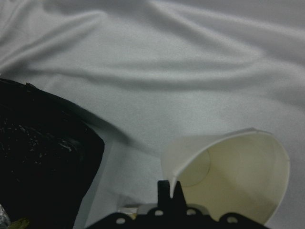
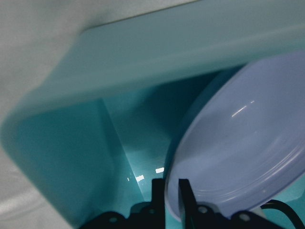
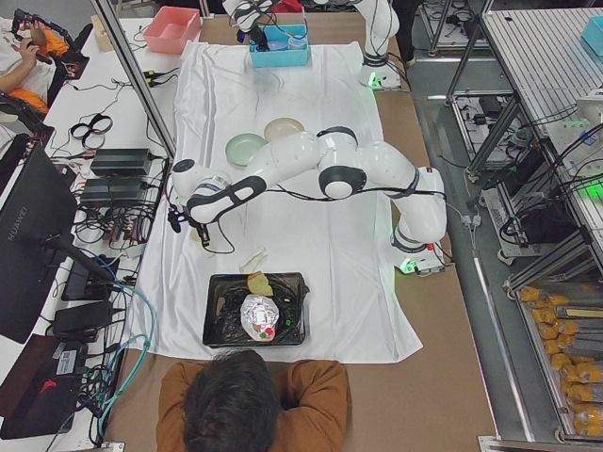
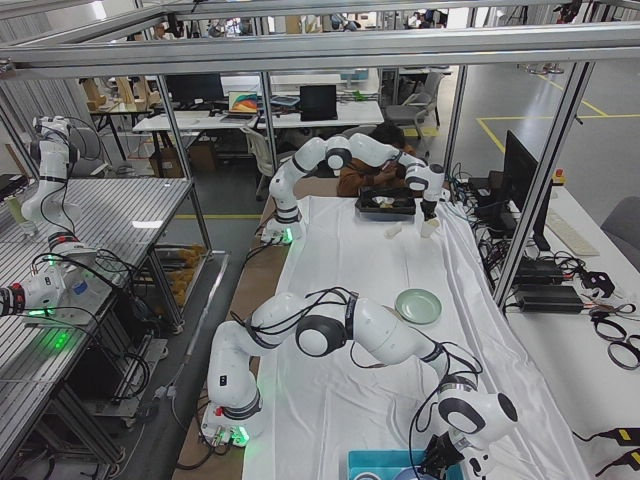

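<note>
A pale paper cup (image 1: 238,171) lies in view of my left wrist, its rim pinched or touched by my left gripper, whose fingers look close together; in the left camera it sits near the black lined tray (image 3: 217,311). In the far blue bin (image 2: 62,157), my right gripper is at the rim of a lilac bowl (image 2: 248,133), fingers slightly apart on either side of it; whether it grips is unclear.
A green plate (image 4: 418,307) and a beige plate (image 3: 283,125) lie mid-table. A crumpled pale scrap (image 3: 252,259) lies above the black tray, which holds foil and food waste. A person sits at the near edge.
</note>
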